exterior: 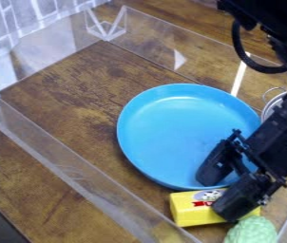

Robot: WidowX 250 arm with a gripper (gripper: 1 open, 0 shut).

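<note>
My black gripper (225, 185) reaches in from the right, low over the front right of a round blue plate (172, 128). One finger is over the plate and the other is down at a yellow box (191, 210) with a printed label, in front of the plate. The fingers look apart; whether anything is held between them is unclear. A pale green textured object (250, 233) lies to the right of the box at the bottom edge, partly out of frame.
Clear plastic walls (57, 142) border the wooden work surface (70, 95). The surface left of the plate is bare. A silver metal object at the right is mostly hidden behind the arm.
</note>
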